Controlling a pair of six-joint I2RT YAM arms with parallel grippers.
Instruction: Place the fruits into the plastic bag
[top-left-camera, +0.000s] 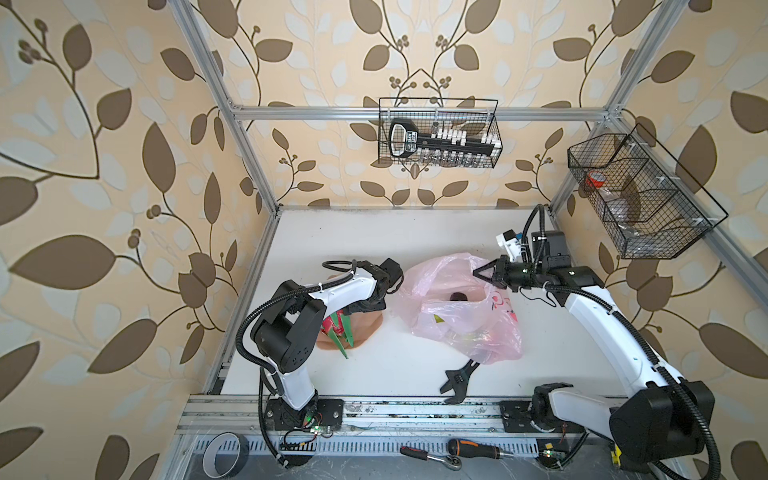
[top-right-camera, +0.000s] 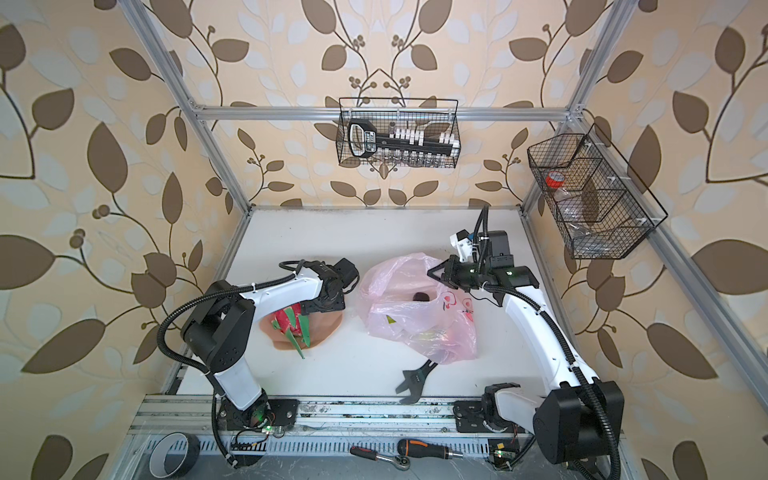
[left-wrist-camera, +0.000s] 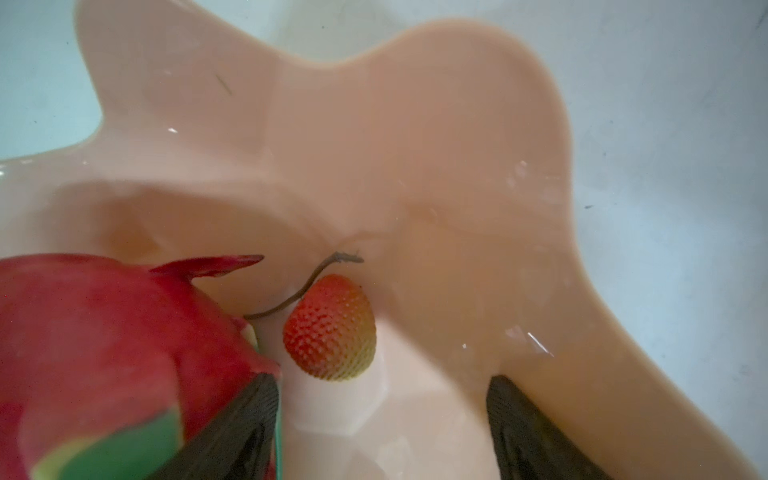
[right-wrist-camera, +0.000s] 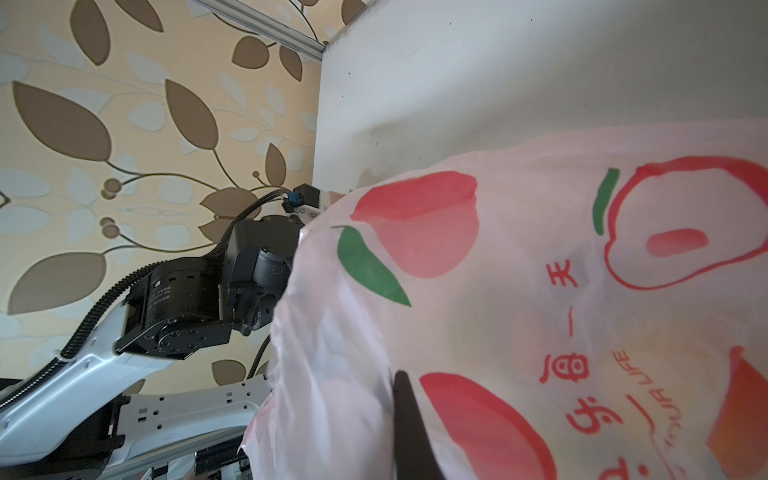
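In the left wrist view, a small red-and-yellow lychee (left-wrist-camera: 331, 328) with a dark curved stem lies in the pink wavy-edged bowl (left-wrist-camera: 464, 120). A larger red dragon fruit (left-wrist-camera: 96, 344) with green tips rests beside it, at the left finger. My left gripper stands open over the bowl, its fingers apart below the lychee and nothing gripped. Right of the bowl, the pink translucent plastic bag (top-left-camera: 436, 276) stands with its mouth open; a dark round thing (top-left-camera: 458, 297) shows inside. My right gripper (top-left-camera: 481, 272) is shut on the bag's rim; plastic covers part of its finger in the right wrist view.
A black clamp-like tool (top-left-camera: 457, 382) lies at the table's front, by the bag. On the rail below lie a ratchet (top-left-camera: 430, 457) and a screwdriver (top-left-camera: 473, 449). Wire baskets hang at the back (top-left-camera: 438, 136) and right. The table's rear is clear.
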